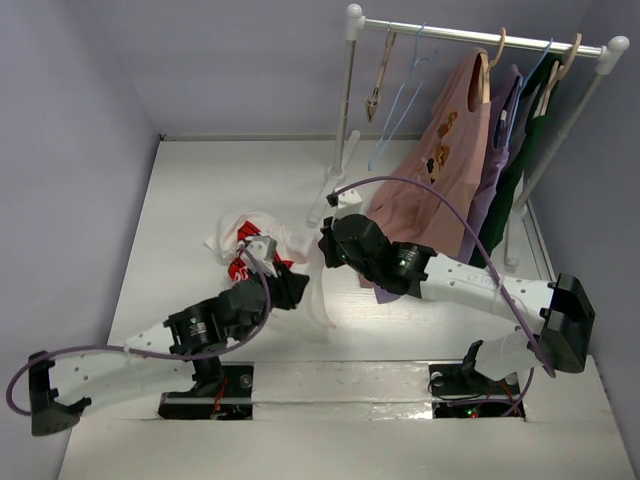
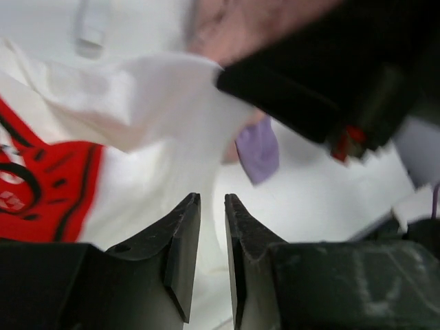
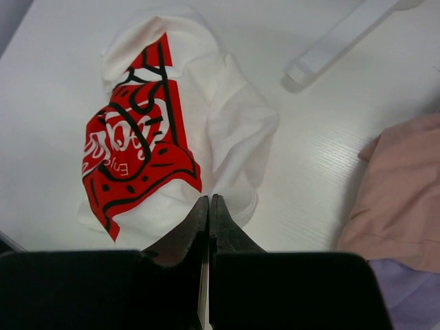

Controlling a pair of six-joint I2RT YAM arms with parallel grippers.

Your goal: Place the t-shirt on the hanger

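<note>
The white t-shirt (image 3: 237, 130) with a red print (image 3: 141, 130) lies crumpled on the table. My right gripper is shut on an edge of it; in the left wrist view, the white cloth (image 2: 165, 89) rises to a peak at that gripper's dark tip. Low over the shirt's right part, my left gripper stands partly open, with cloth visible behind its fingers and nothing seen gripped. In the top view the left arm hides part of the shirt (image 1: 312, 290). An empty blue hanger (image 1: 400, 105) hangs from the rail.
Along the rail (image 1: 450, 34) hang a pink garment (image 1: 440, 150), a purple one (image 1: 490, 170) and a dark green one (image 1: 510, 170). The rack's white foot (image 1: 325, 195) lies just behind the right gripper. Table space at the left is clear.
</note>
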